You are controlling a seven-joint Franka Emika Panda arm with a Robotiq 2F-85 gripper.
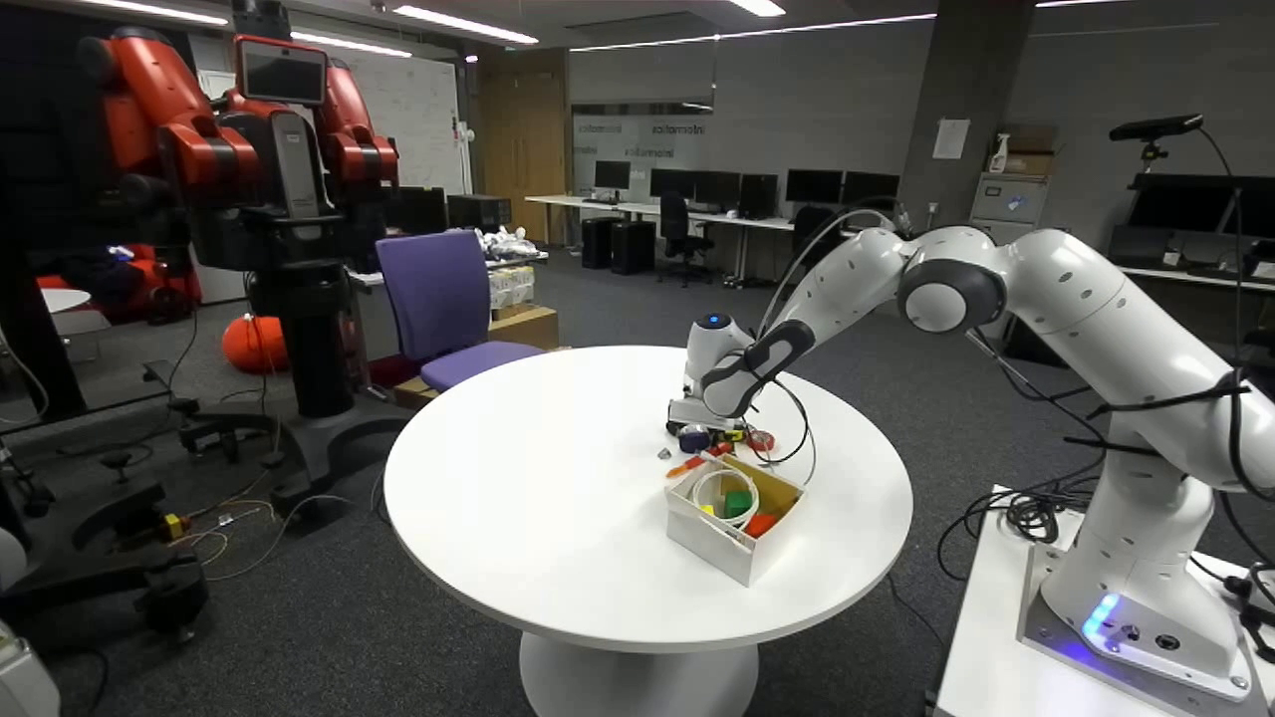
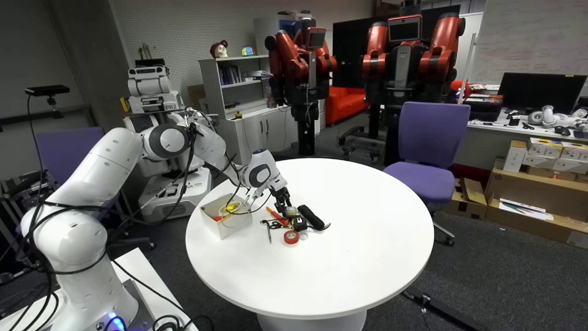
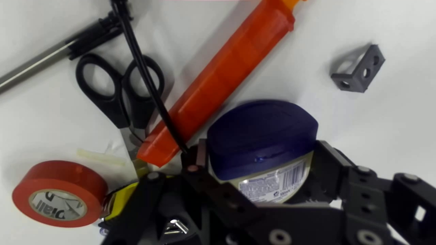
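In the wrist view a small bottle with a dark blue cap point(image 3: 261, 134) and a pale, barcoded label point(image 3: 278, 179) sits between the fingers of my gripper. One finger presses on each side, so the fingers are shut on it. Exterior view 1 shows the blue cap point(image 1: 693, 441) low at the tabletop, under the wrist; whether the bottle touches the table cannot be told. The bottle's lower part is hidden by the gripper's own body.
Close beside the bottle lie an orange-red cutter point(image 3: 224, 69), black scissors point(image 3: 122, 90), red tape point(image 3: 59, 194), a yellow tape measure point(image 3: 122, 200) and a grey bracket point(image 3: 361, 71). A white box point(image 1: 717, 540) holding coloured items stands nearby. The table's left side is clear.
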